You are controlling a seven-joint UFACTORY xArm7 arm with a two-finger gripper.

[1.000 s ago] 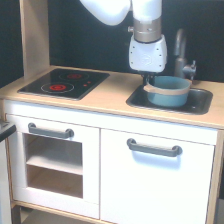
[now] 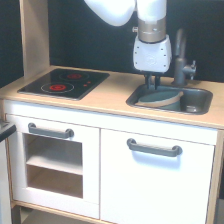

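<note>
A blue-grey pot (image 2: 164, 99) sits low in the dark sink (image 2: 201, 102) at the right of the counter, looking tilted, with much of its body hidden by the sink's front rim. My white gripper (image 2: 152, 86) reaches down from above over the pot's left side. Its dark fingers are close together at the rim, and the picture is too small to show whether they grip it or stand apart from it.
Behind the sink rises a dark faucet (image 2: 181, 57), close to the right of my arm. A black stovetop (image 2: 64, 84) lies on the left of the wooden counter (image 2: 112, 98). White cabinets with dark handles stand below.
The pot has gone down and slightly left, from standing above the sink's rim to sitting lower inside it. My gripper's fingers now show more fully at its left side.
</note>
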